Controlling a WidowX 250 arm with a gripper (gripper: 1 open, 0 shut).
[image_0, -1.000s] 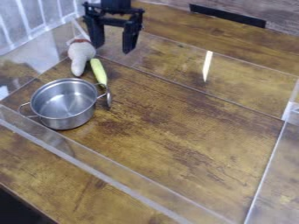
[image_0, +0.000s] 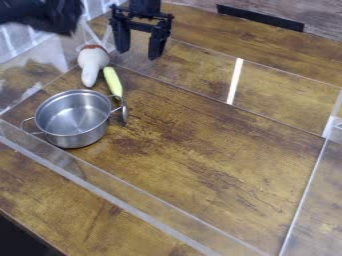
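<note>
My gripper (image_0: 139, 36) is high at the top middle of the camera view, open, with no object visible between its fingers. Below and left of it, a whitish plush toy (image_0: 91, 63) lies beside a yellow-green elongated object (image_0: 112, 82). A steel pot (image_0: 72, 118) with side handles sits at the left, and a thin metal utensil, partly hidden, lies by its right side.
Clear plastic walls enclose the wooden table (image_0: 201, 170), whose middle and right are bare. A white strip (image_0: 235, 82) shows on the far side. A dark blurred shape covers the top left corner.
The gripper has shifted slightly right over the last second. A dark blur has appeared at the top left. The objects on the table look unmoved.
</note>
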